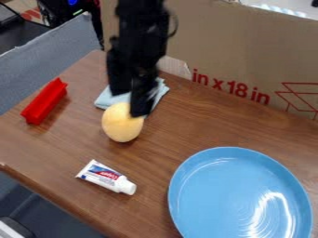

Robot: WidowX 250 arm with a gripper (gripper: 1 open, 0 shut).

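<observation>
My black gripper (132,88), blurred, hangs over the yellow egg-shaped object (121,125) and the folded light-blue cloth (107,97), covering part of both. It is open, its lower fingers just above or beside the yellow object; whether they touch it is unclear. A white toothpaste tube (106,177) lies in front, near the table's edge.
A red object (44,100) lies at the left. A blue plate (240,198) takes up the front right. A cardboard box (236,56) stands along the back. The wooden table (199,121) is clear at centre right.
</observation>
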